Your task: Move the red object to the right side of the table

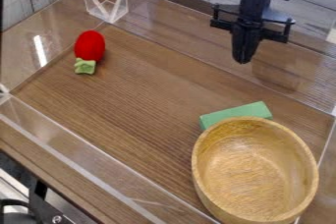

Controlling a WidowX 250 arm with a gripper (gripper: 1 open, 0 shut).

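A red rounded object [89, 45] with a pale green end lies on the left part of the wooden table [144, 100]. My black gripper [243, 57] hangs over the far right part of the table, well away from the red object. The fingers point down and look small and dark, so whether they are apart or together is unclear. Nothing red is near the gripper.
A round wooden bowl [254, 174] stands at the near right, with a green block [235, 115] just behind it. A clear pointed plastic piece [106, 5] sits at the far left. The table's middle is bare.
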